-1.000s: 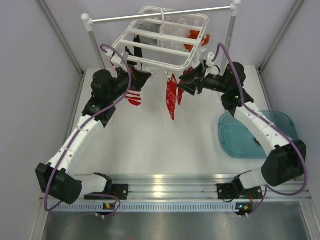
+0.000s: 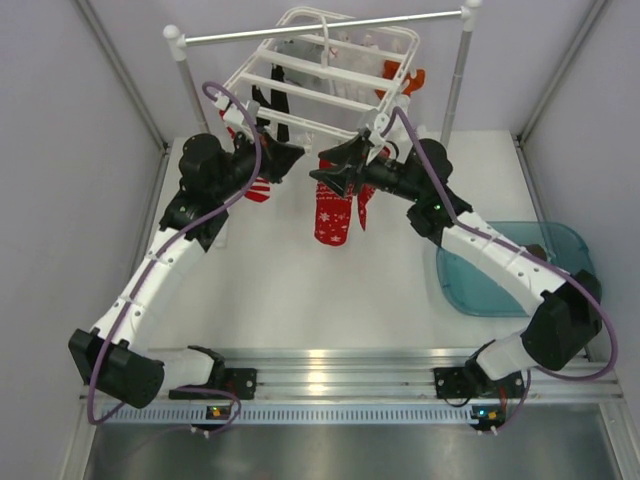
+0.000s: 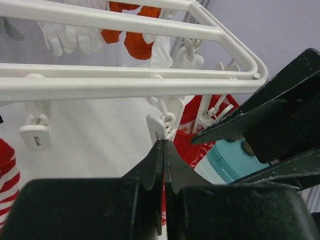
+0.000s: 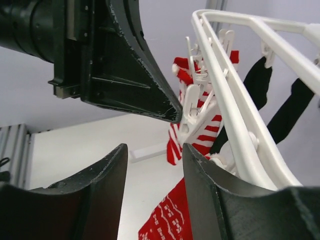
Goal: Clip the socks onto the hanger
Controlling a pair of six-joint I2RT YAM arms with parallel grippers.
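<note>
A white hanger rack point(image 2: 350, 76) with clips holds red patterned socks point(image 2: 332, 205), red-striped socks point(image 4: 210, 132) and black socks point(image 4: 287, 107). My left gripper point(image 2: 290, 157) is shut beside the front rail, just under a white clip point(image 3: 156, 125) in the left wrist view, with no sock visible between its fingers. My right gripper point(image 2: 330, 168) stands open at the front right of the rack, over the red sock; in the right wrist view point(image 4: 152, 167) its fingers are apart below the rail, with nothing clearly between them.
White gloves and orange items hang at the back of the rack. A teal bin point(image 2: 480, 290) stands on the right. The white table point(image 2: 310, 300) is clear in front. The stand's posts rise either side.
My right gripper has moved left toward the left gripper and the front rail. The red socks have swung and shifted. The left arm is nearly still.
</note>
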